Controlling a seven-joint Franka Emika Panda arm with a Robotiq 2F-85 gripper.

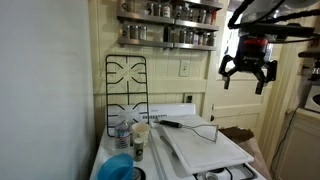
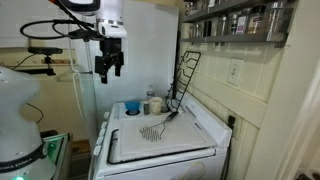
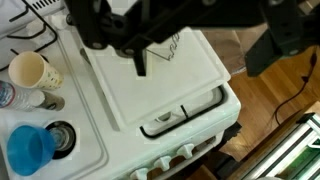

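My gripper hangs high above the stove, open, with nothing between its fingers. Below it a white board lies flat across the stove top. On this board rests a wire-headed utensil with a black handle. Its wire end shows partly in the wrist view, the rest being hidden by the gripper. To the left of the board stand a blue bowl, a cream patterned cup, a clear bottle and a small jar.
Shelves of jars run along the back wall. A black wire rack stands against the wall behind the cup. Knobs line the stove's front edge. Open air surrounds the gripper above the board.
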